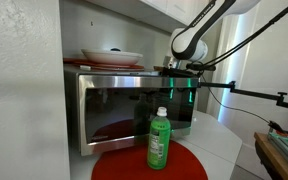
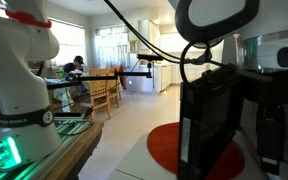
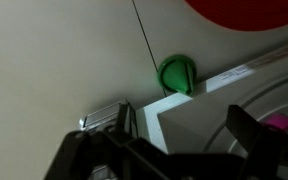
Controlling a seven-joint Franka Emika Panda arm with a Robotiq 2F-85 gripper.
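A green bottle (image 1: pixel 159 138) with a white cap stands upright on the counter in front of the microwave, at the red round mat. From the wrist view, a small round green thing (image 3: pixel 175 72) lies below a red round edge (image 3: pixel 246 8); whether it is the same bottle seen from above, I cannot tell. My gripper shows two dark fingers wide apart at the bottom of that view, nothing held between them. In exterior view 1 the arm is above the microwave's right end, away from the bottle; its fingertips are too small there to make out.
The steel microwave (image 1: pixel 129 106) fills the back of the counter. A white dish (image 1: pixel 112 57) rests on top of it. A pink thing (image 3: pixel 282 121) lies inside a pale round container in the wrist view. Counter to the bottle's right looks clear.
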